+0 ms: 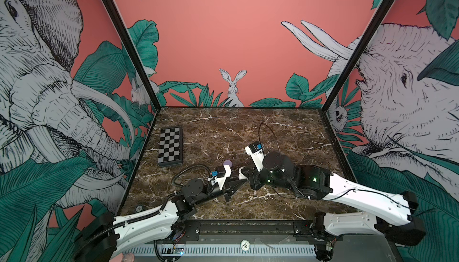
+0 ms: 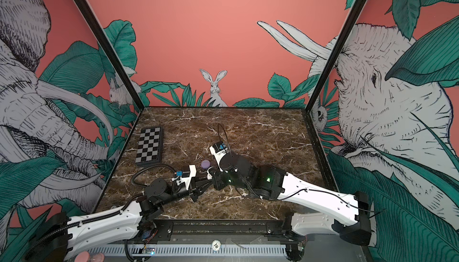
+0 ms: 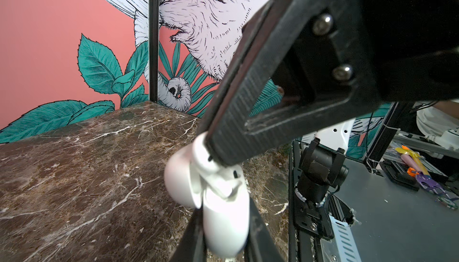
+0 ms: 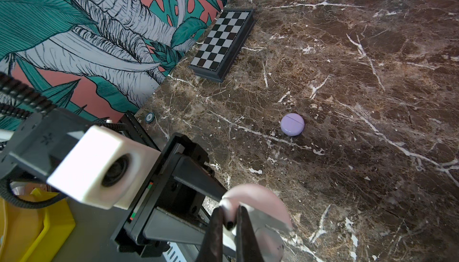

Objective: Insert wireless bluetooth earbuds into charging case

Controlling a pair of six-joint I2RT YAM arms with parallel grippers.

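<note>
A small white charging case (image 3: 181, 176) is held in my left gripper (image 1: 237, 178), just beside my right gripper's tips, at the table's middle front. The left gripper is shut on it; in the left wrist view a rounded white piece (image 3: 224, 223) sits at its lower part, between the dark fingers of the left gripper. In the right wrist view the case's round pale lid (image 4: 260, 197) stands behind those shut fingers. Whether an earbud is seated is unclear.
A purple round case (image 4: 292, 124) lies on the marble table just behind the grippers. A checkerboard box (image 1: 170, 145) is at the left. The back and right of the tabletop are clear.
</note>
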